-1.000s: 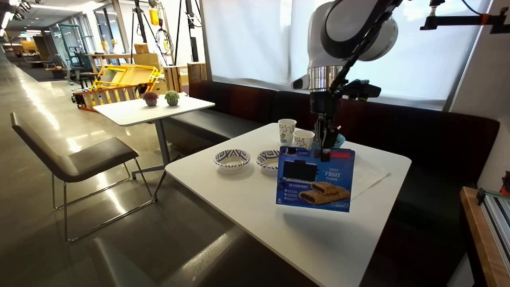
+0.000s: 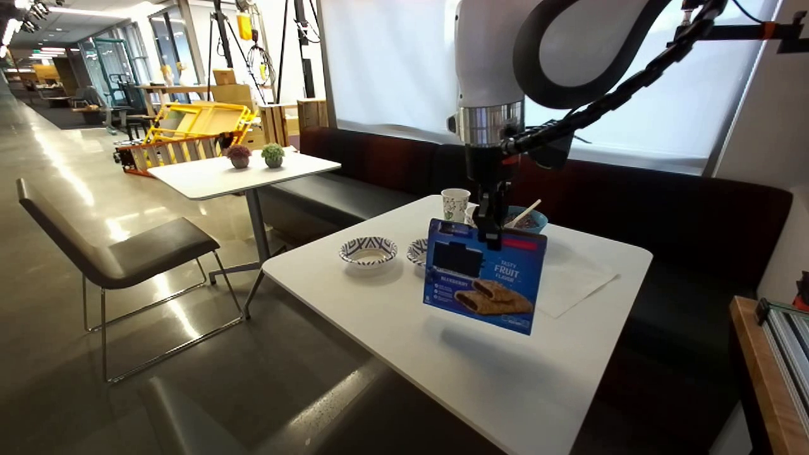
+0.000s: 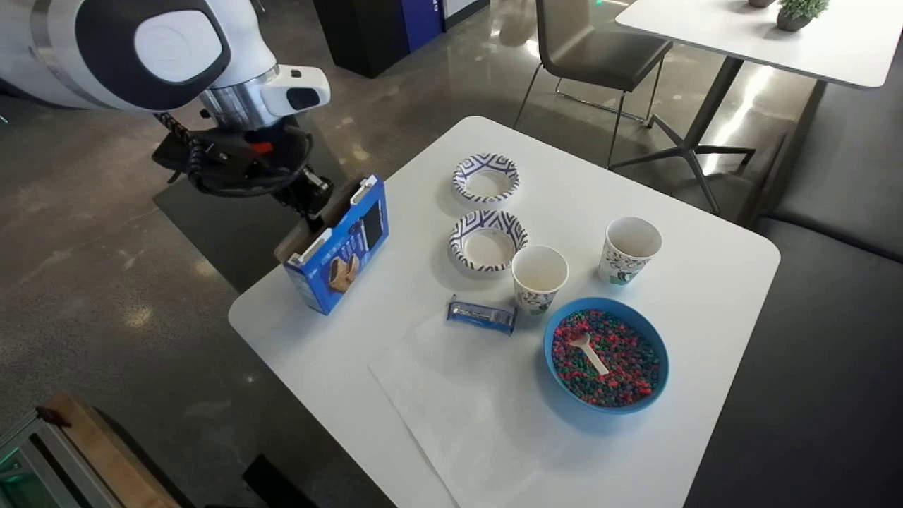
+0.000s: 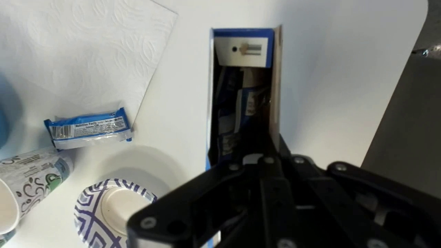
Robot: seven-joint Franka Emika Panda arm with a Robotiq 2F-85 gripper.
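A blue fruit-bar box hangs from my gripper, slightly tilted, with its shadow apart below it on the white table. My fingers are shut on the top edge of one thin cardboard side. The box's top is open in the wrist view, and several wrapped bars show inside. One blue-wrapped bar lies outside on the table, at the edge of a white napkin. The fingertips themselves are dark and partly hidden in the wrist view.
Two patterned paper bowls, one nearer and one beside it, sit on the table. Two paper cups stand near a blue bowl of colourful cereal holding a spoon. The table's front part is clear.
My gripper and the box have shifted left in exterior view 1. The box has turned a little and now tilts, its right side lower, covering more of the second paper bowl.
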